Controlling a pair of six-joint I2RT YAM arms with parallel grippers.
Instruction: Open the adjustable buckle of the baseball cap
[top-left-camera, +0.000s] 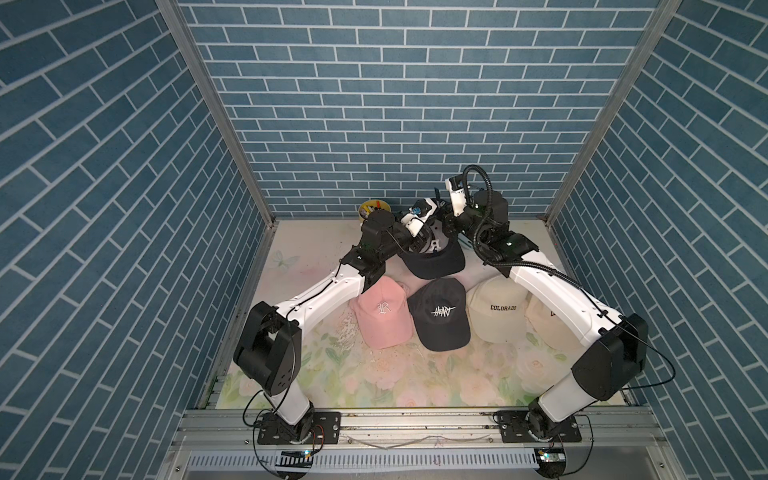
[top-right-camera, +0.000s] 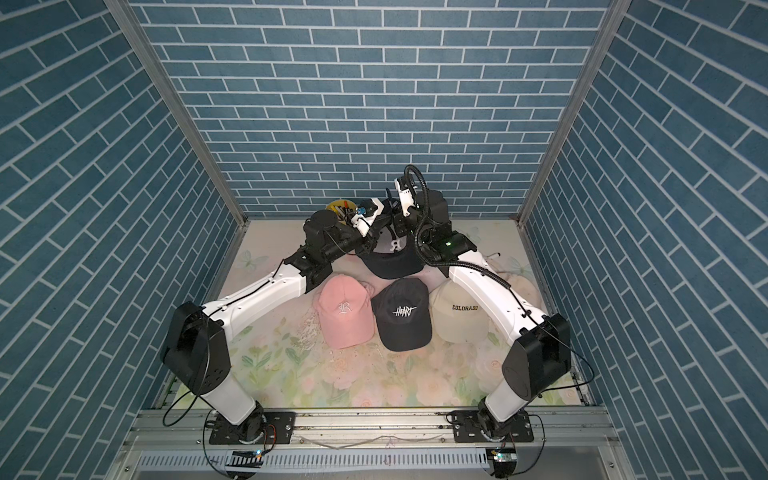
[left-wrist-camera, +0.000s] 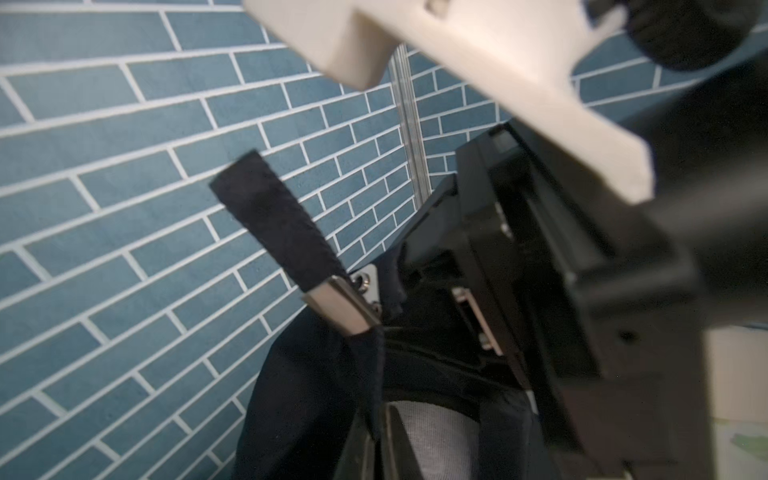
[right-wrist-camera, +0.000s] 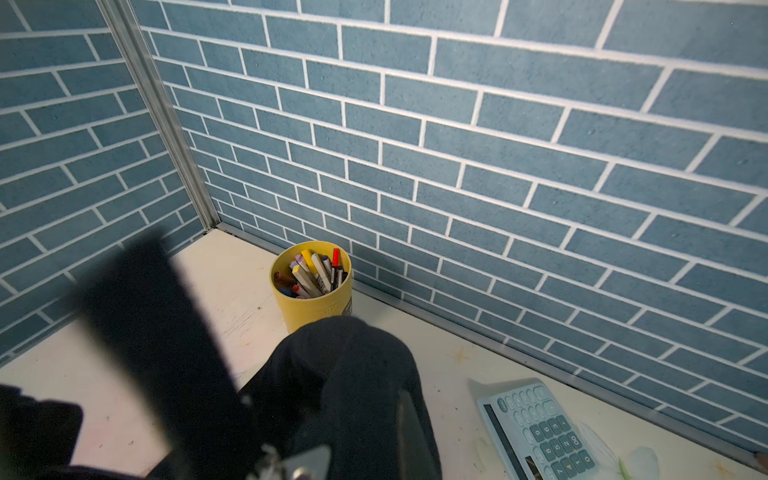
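A dark navy cap (top-left-camera: 433, 264) is held up between my grippers at the back middle, brim toward the front. In the left wrist view its strap (left-wrist-camera: 280, 220) sticks up through a metal buckle (left-wrist-camera: 340, 304). My left gripper is at the strap below the buckle; whether it grips the fabric is unclear. My right gripper (top-left-camera: 449, 214) is at the cap's back beside the strap, its fingertips largely hidden. In the right wrist view the strap is a blurred dark band in front of the camera.
A yellow pen cup (right-wrist-camera: 312, 296) and a calculator (right-wrist-camera: 536, 432) are at the back. Pink (top-left-camera: 382, 320), dark grey (top-left-camera: 438, 324) and beige (top-left-camera: 496, 320) caps lie along the front; the table is bare at the front left.
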